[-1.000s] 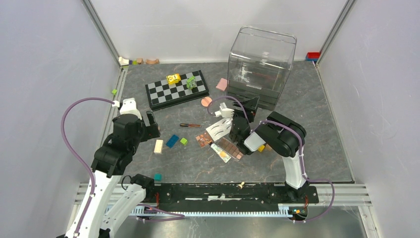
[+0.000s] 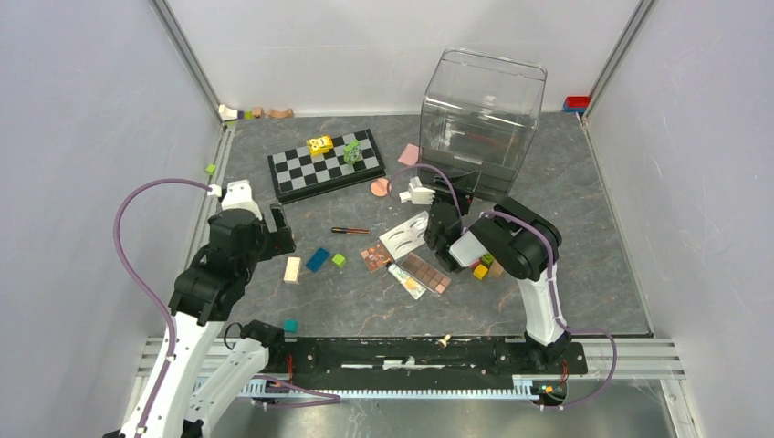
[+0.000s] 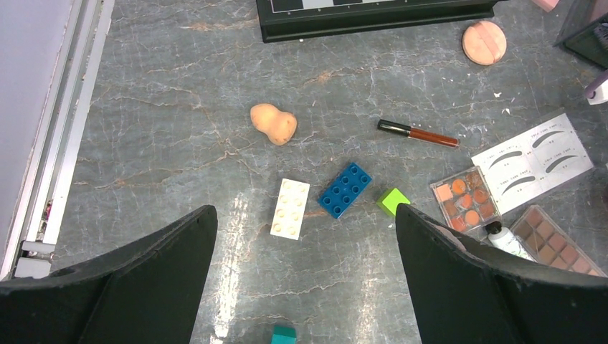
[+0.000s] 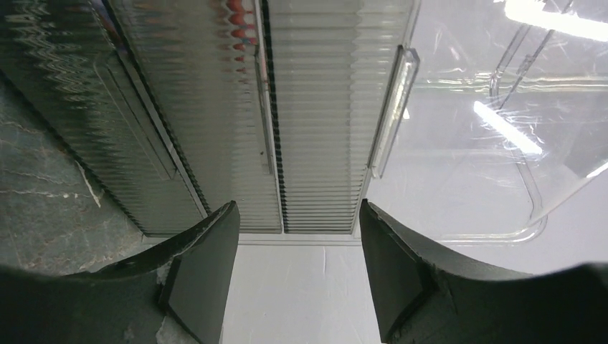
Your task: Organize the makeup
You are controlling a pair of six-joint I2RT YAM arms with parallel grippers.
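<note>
A clear drawer organizer [image 2: 484, 109] stands at the back right; my right gripper is open at its drawer fronts, facing a clear handle [image 4: 393, 107], with nothing between its fingers. My left gripper hangs open over the left table, empty. Makeup lies mid-table: a lip gloss [image 3: 419, 134], an orange palette [image 3: 466, 201], a brown palette [image 3: 545, 236], a white tube [image 2: 408, 282], a brow stencil sheet [image 3: 533, 161], a round puff [image 3: 484, 43], a pink square sponge [image 2: 409, 155] and a peanut-shaped sponge [image 3: 274, 122].
A chessboard [image 2: 297, 178] with toys lies at the back left. Blue [image 3: 345, 190] and white [image 3: 290, 208] bricks and small cubes lie around the makeup. Walls border the table; its far right is clear.
My right gripper and arm have shifted slightly at the organizer's front, toward the back in the top view. The left arm and the objects are unchanged.
</note>
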